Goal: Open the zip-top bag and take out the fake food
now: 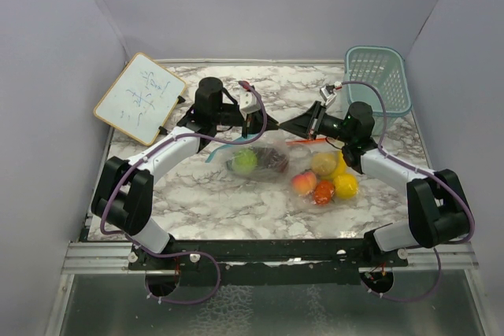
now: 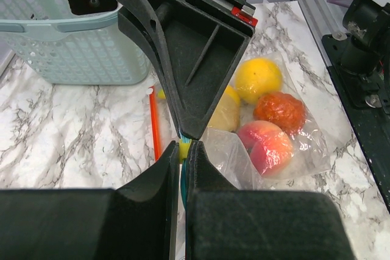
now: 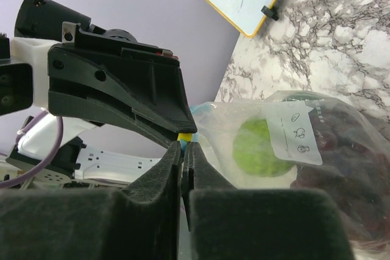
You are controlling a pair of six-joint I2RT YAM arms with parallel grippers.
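A zip top bag [image 1: 260,163] with green and dark fake food [image 3: 259,147] lies in the middle of the table, its top raised to my grippers. My left gripper [image 1: 272,125] is shut on the bag's zip top, near a yellow slider [image 2: 183,150]. My right gripper meets it tip to tip at the same spot, shut; whether it pinches any of the film is unclear. A second clear bag with peach [image 2: 265,147], red and yellow fake food [image 1: 345,186] lies to the right, with an orange strip along it.
A mint basket [image 1: 378,60] stands at the back right. A whiteboard [image 1: 138,96] lies at the back left. The table's front [image 1: 220,218] and back middle are clear.
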